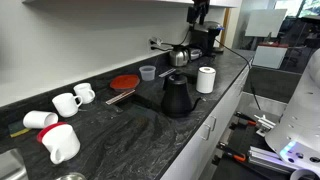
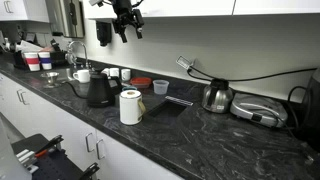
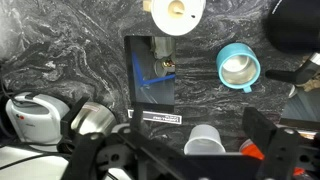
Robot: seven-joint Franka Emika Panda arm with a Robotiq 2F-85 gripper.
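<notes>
High above the counter, my gripper (image 1: 197, 18) hangs with its fingers apart, well clear of everything below. In exterior view 2 the gripper (image 2: 131, 35) is near the upper cabinet. Looking down, the wrist view shows the open gripper with nothing held. Under it lie a dark tray (image 3: 140, 92) with a blue item on it, a teal round cup (image 3: 238, 66) and a white round container (image 3: 204, 142). A white roll-like cylinder (image 2: 131, 107) stands by a black kettle (image 2: 100, 90).
A silver kettle (image 2: 217, 96) and a toaster (image 2: 258, 108) stand along the wall. A red dish (image 1: 125, 82) and several white mugs, one with a red rim (image 1: 60, 142), occupy the counter's other end. The dark counter (image 2: 240, 150) is bare in front of the toaster.
</notes>
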